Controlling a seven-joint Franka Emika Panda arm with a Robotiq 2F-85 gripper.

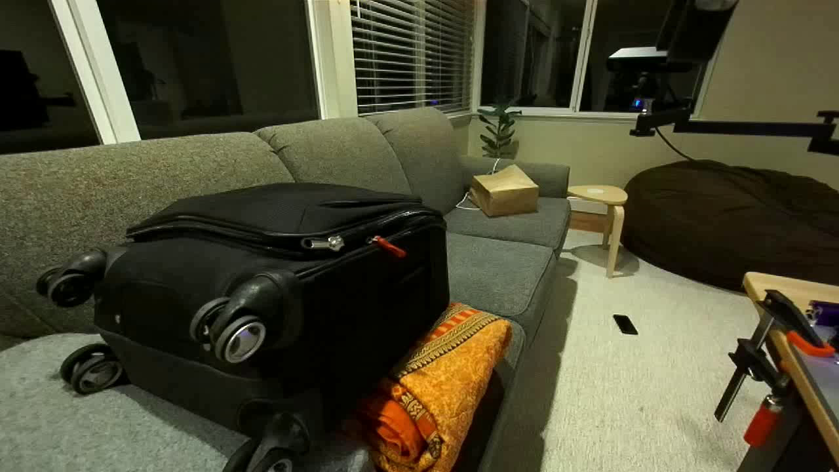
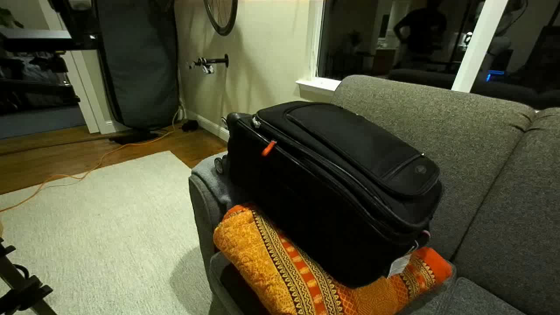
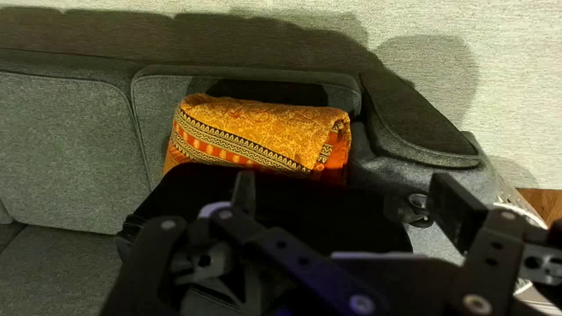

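Across the wrist view my gripper stands open, its two fingers wide apart. Nothing is gripped between them; the dark suitcase shows behind the gap, and how far off it is I cannot tell. That black suitcase lies on its side on the grey couch, with wheels at one end and an orange zip pull. A folded orange patterned blanket sits at the seat's front, partly under the suitcase. Neither exterior view shows the gripper.
The couch's armrest and backrest border the suitcase. Farther along the seat rests a brown paper bag. A phone-like black object lies on the carpet, and a clamp holds a table edge. The middle seat is clear.
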